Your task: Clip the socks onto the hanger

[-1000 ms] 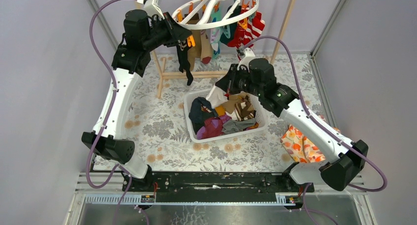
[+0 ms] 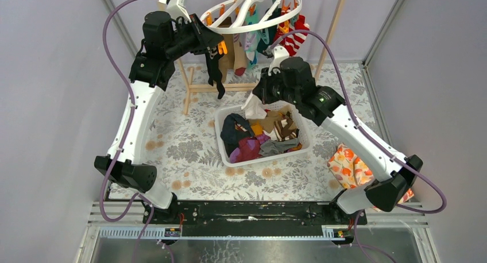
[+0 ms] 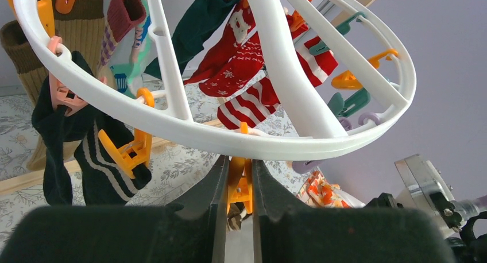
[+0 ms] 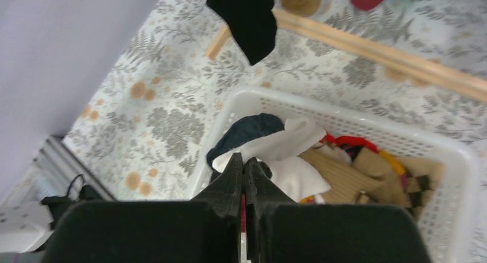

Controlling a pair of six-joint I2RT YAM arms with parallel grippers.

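A white round hanger (image 3: pixel 189 130) hangs at the back, with several socks clipped to it, among them a black striped sock (image 3: pixel 112 159) and red-and-white ones (image 3: pixel 252 105). Beneath its near rim my left gripper is shut on an orange clip (image 3: pixel 246 188); no sock shows in that clip. Over the basket my right gripper is shut on a white sock (image 4: pixel 281 142), whose cloth drapes from the fingertips. In the top view the white sock (image 2: pixel 253 107) hangs just below the right gripper (image 2: pixel 259 96).
A white basket (image 2: pixel 220 134) of mixed socks sits on the patterned floor under the hanger. A wooden stand (image 2: pixel 230 87) crosses behind it. An orange-and-white patterned cloth (image 2: pixel 350 166) lies at the right. Floor left of the basket is clear.
My right gripper has moved up and a little left, toward the hanger, carrying the white sock. The left arm has stayed in place at the clip.
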